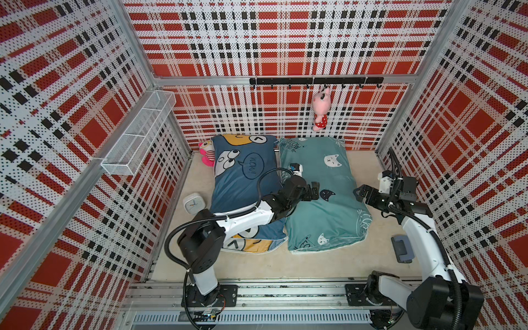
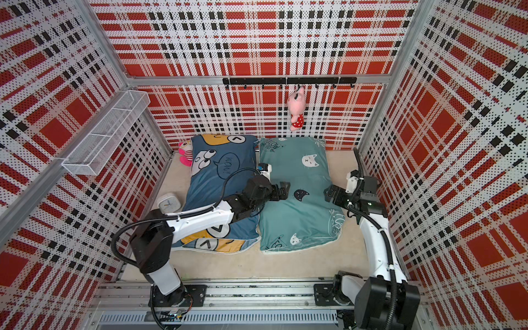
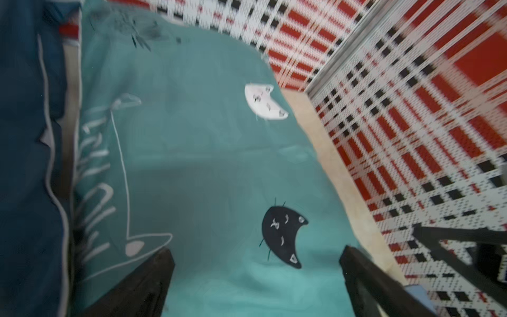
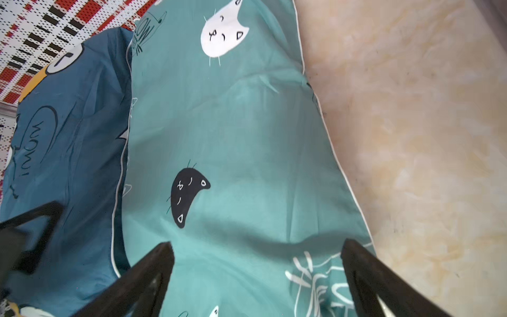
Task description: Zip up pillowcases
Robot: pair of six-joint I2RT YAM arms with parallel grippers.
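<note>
Two pillowcases lie side by side: a blue one with cartoon faces (image 1: 237,159) on the left and a teal one with cat prints (image 1: 324,220) on the right. My open left gripper (image 1: 311,190) hangs over the teal case's left-middle part; its wrist view (image 3: 253,285) shows only cloth between the fingers. My open right gripper (image 1: 365,194) is above the teal case's right edge, and a pale piping edge shows below it in the right wrist view (image 4: 256,285). I cannot make out a zipper pull.
A small clock (image 1: 194,203) and pink plush toy (image 1: 206,156) sit left of the pillows. A grey item (image 1: 402,248) lies at right front. A pink plush (image 1: 321,104) hangs on the back rail; a wire basket (image 1: 134,140) is on the left wall.
</note>
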